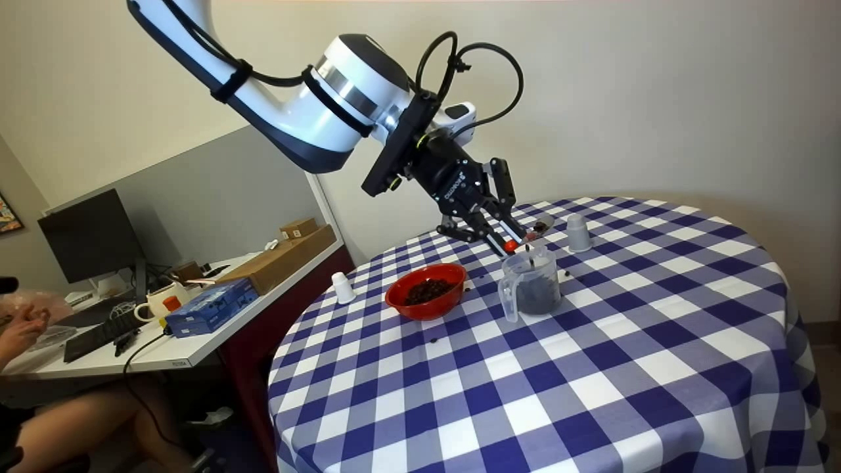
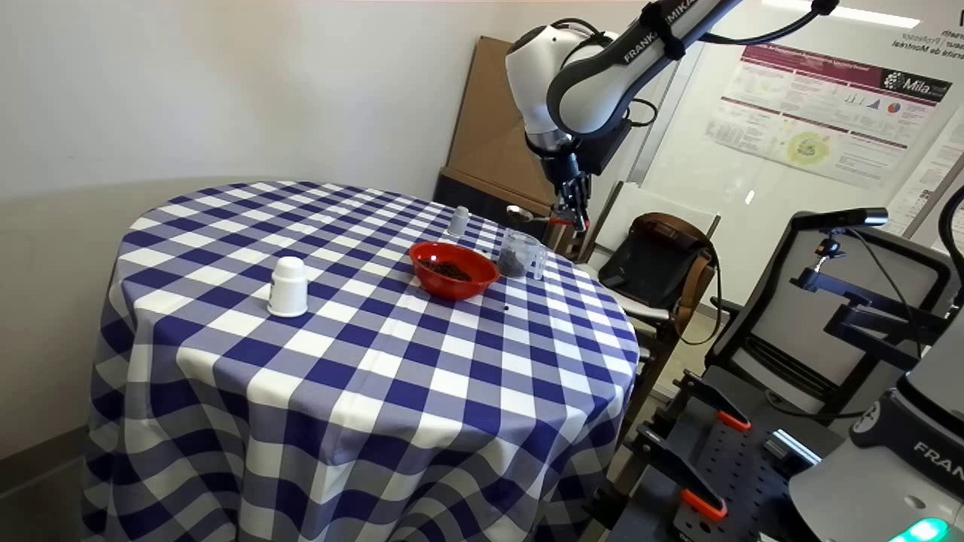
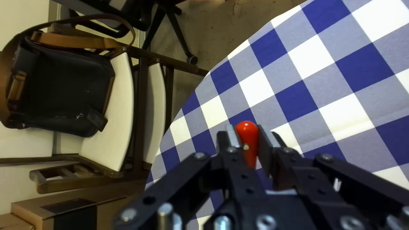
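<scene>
In exterior view 1 my gripper (image 1: 508, 236) is shut on the red handle (image 1: 510, 246) of a spoon, above the clear measuring cup (image 1: 520, 276). Dark pieces (image 1: 538, 297) fill the lower part of the cup. The spoon's bowl (image 1: 545, 224) is tilted and holds a few dark pieces; others appear in the air over the cup's mouth. Exterior view 2 shows the spoon bowl (image 2: 519, 213) above and left of the cup. From the wrist view, the red handle end (image 3: 248, 141) sits between both fingers; the bowl is hidden there. A red bowl (image 1: 398, 298) with dark pieces stands beside the cup.
A grey cup (image 1: 579, 234) stands upside down behind the measuring cup, and a white cup (image 1: 343, 288) stands left of the red bowl. Several loose dark pieces lie on the checkered cloth (image 1: 631, 339). The cloth's front is otherwise clear.
</scene>
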